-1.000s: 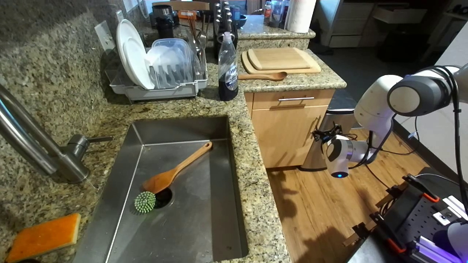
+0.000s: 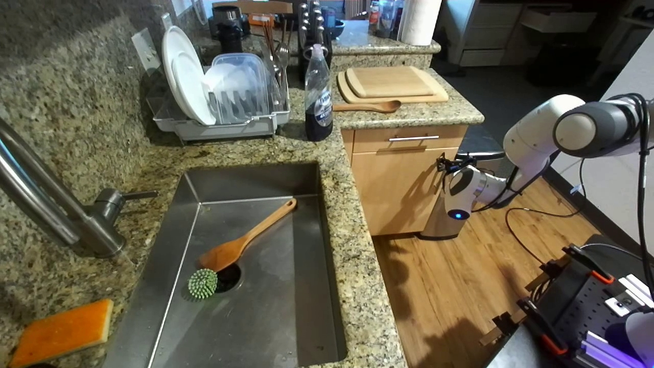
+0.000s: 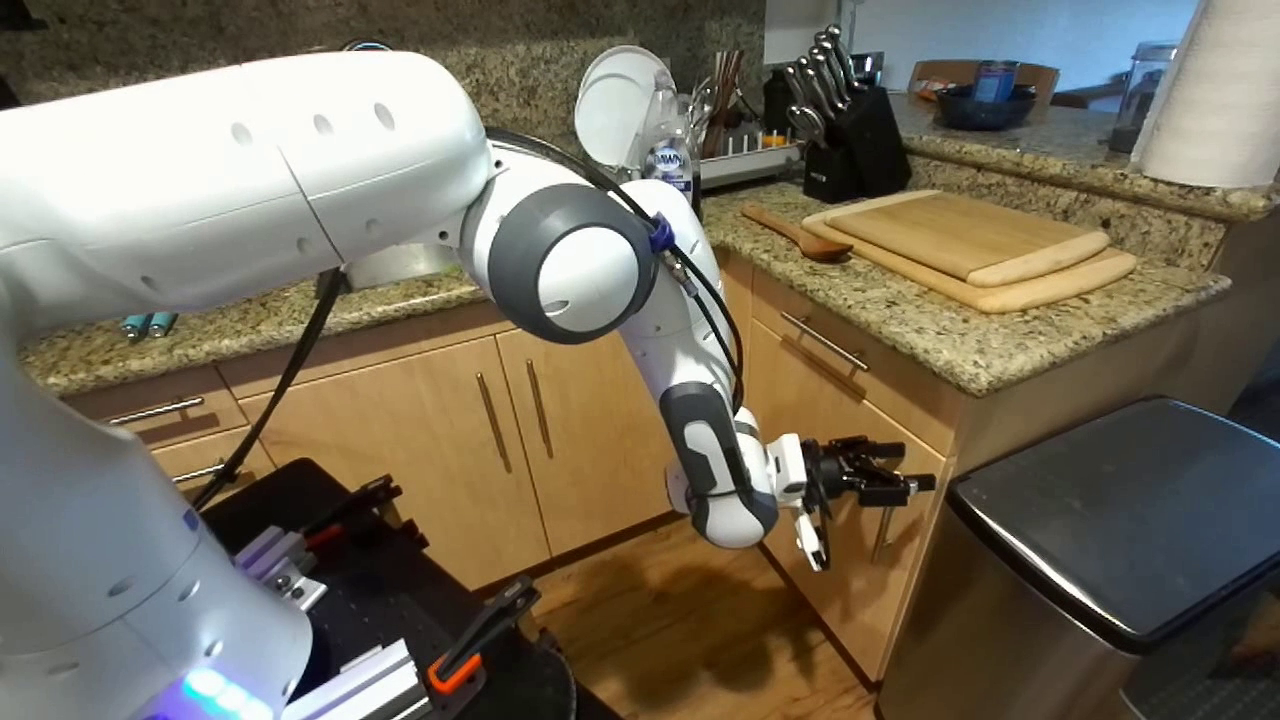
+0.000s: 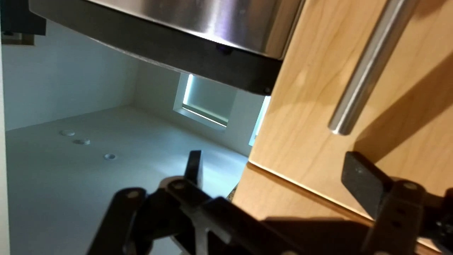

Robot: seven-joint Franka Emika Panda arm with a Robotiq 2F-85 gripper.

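My gripper (image 3: 907,466) is open, with nothing between its fingers. It stands in front of the light wood cabinet door (image 2: 398,190), below the drawer (image 2: 374,143). In the wrist view the door's bar handle (image 4: 367,72) lies above the right fingertip, outside the gap and apart from the fingers. That fingertip (image 4: 361,180) appears over the cabinet front, while the left one shows against the distant wall and ceiling. Whether either finger touches the wood cannot be made out. In exterior view 2 the lower part of the door handle (image 3: 883,534) shows below the gripper.
A steel trash can (image 3: 1128,504) stands close beside the cabinet's right side. Above overhangs the granite counter (image 3: 864,294), bearing cutting boards (image 3: 960,240) and a wooden spoon (image 3: 798,234). The sink (image 2: 276,294) holds a wooden spatula (image 2: 245,239) and a green scrubber (image 2: 202,283). Open floor lies below.
My gripper and wrist have risen in exterior view 1 and shifted slightly left, nearer the drawer's height. The elbow has moved a little up and right. Objects on the counter and in the sink are unmoved.
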